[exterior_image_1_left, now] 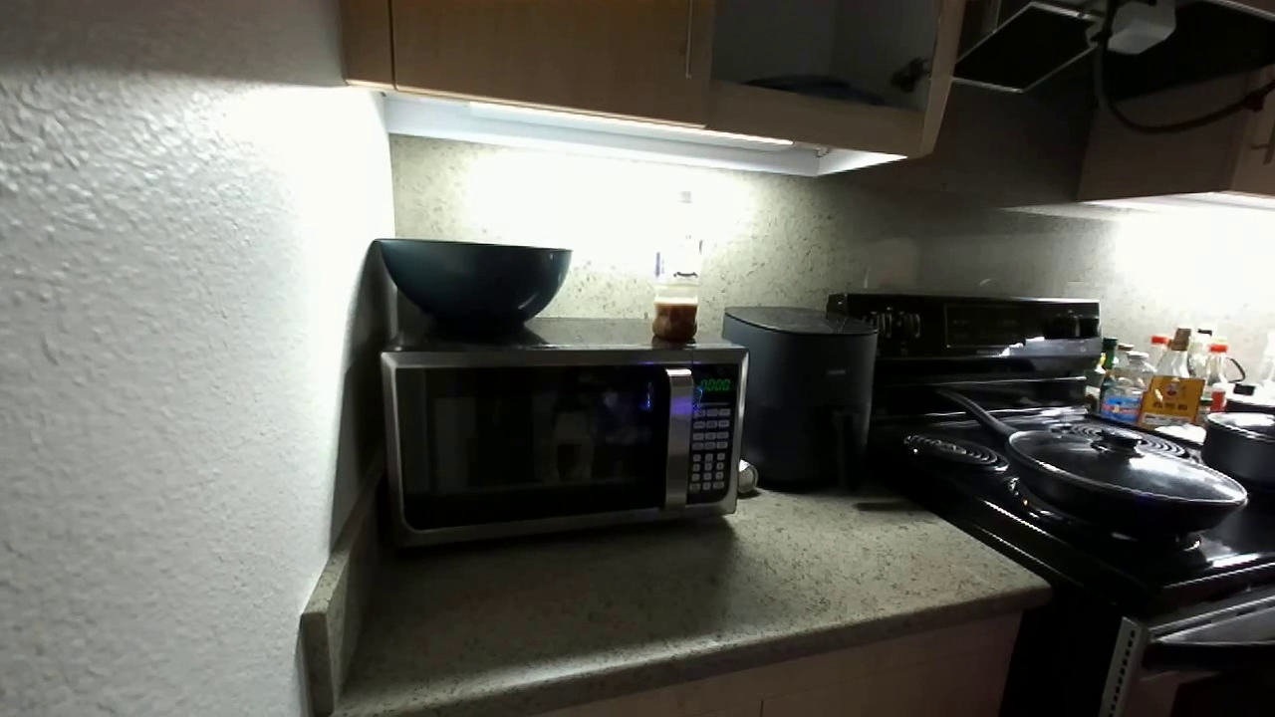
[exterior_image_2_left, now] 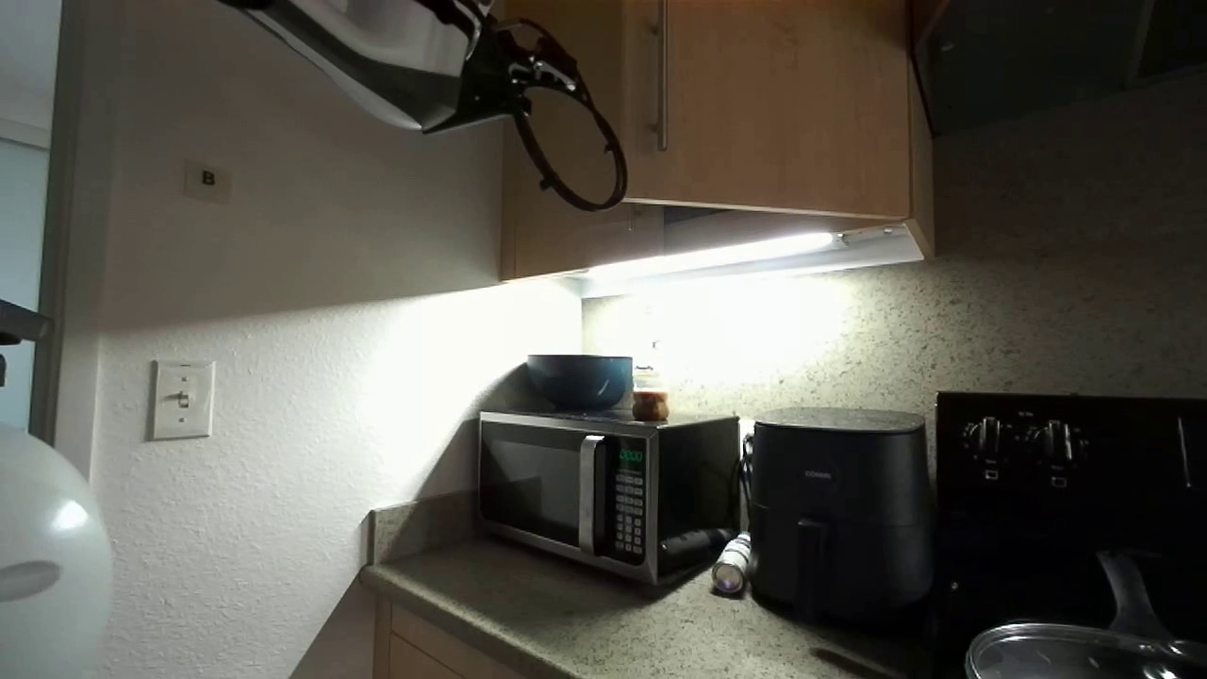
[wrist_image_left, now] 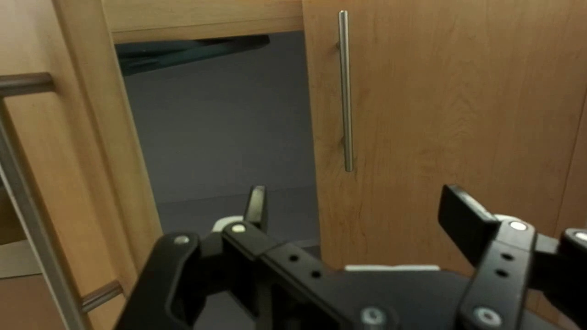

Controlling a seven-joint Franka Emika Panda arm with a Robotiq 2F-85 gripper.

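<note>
In the wrist view my gripper is open, its black fingers [wrist_image_left: 470, 217] wide apart with nothing between them. Beyond it are a closed wooden cabinet door [wrist_image_left: 456, 110] with a vertical metal handle [wrist_image_left: 345, 90] and, to the left, an open cabinet with a grey interior [wrist_image_left: 220, 121]. A dark, flat dish-like object [wrist_image_left: 198, 55] shows at the top of that opening. A swung-out door with its own bar handle [wrist_image_left: 30, 214] stands at the left edge. In exterior view 2 the arm [exterior_image_2_left: 390, 57] reaches in high, beside the upper cabinets; its fingertips are hard to make out.
Below, a microwave [exterior_image_1_left: 538, 448] carries a dark blue bowl [exterior_image_1_left: 478, 281] and a bottle [exterior_image_1_left: 675, 317]. An air fryer [exterior_image_1_left: 801, 400] stands beside it, then a stove with a lidded pan [exterior_image_1_left: 1124, 478]. The front counter [exterior_image_1_left: 622, 597] is clear.
</note>
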